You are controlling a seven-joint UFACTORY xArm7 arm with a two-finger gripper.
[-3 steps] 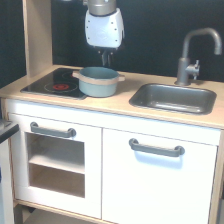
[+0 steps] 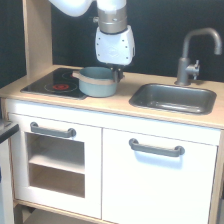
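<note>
A blue-grey pot (image 2: 97, 83) stands upright on the wooden counter, at the right edge of the black stove top. My gripper (image 2: 117, 74) is low at the pot's right side, by its rim and handle. The white hand (image 2: 115, 46) is above it. The fingers are dark and small here, partly lost against the pot, so whether they are open or shut on the handle does not show.
The black stove top (image 2: 58, 83) has a red ring left of the pot. A steel sink (image 2: 173, 97) with a tall faucet (image 2: 187, 60) is to the right. Bare counter (image 2: 121, 99) lies between pot and sink. Below are an open shelf (image 2: 57, 160) and a white door (image 2: 155, 185).
My gripper has come down and slightly to the right, from above the pot to its right handle side. The pot stays in about the same place.
</note>
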